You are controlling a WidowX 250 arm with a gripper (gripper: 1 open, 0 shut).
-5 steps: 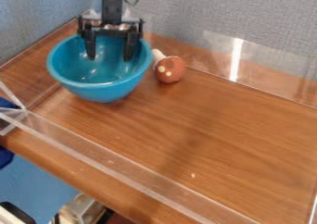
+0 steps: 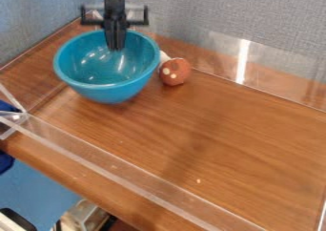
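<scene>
A teal bowl (image 2: pixel 109 82) sits on the wooden table at the upper left. My black gripper (image 2: pixel 114 40) is above the back part of the bowl, its fingertips at or just over the rim; it looks narrow, with nothing visible between its fingers. The bowl's inside appears empty. A reddish-brown round toy (image 2: pixel 176 71) with a white part lies right against or beside the bowl's right side.
Clear low walls edge the table (image 2: pixel 223 158), with a grey padded backdrop behind. The centre and right of the table are clear. A dark blue object (image 2: pixel 7 115) is at the left edge.
The gripper was down inside the bowl with its fingers spread wider; it has risen to near the back rim and narrowed. The bowl has shifted slightly to the right and back; the toy looks still.
</scene>
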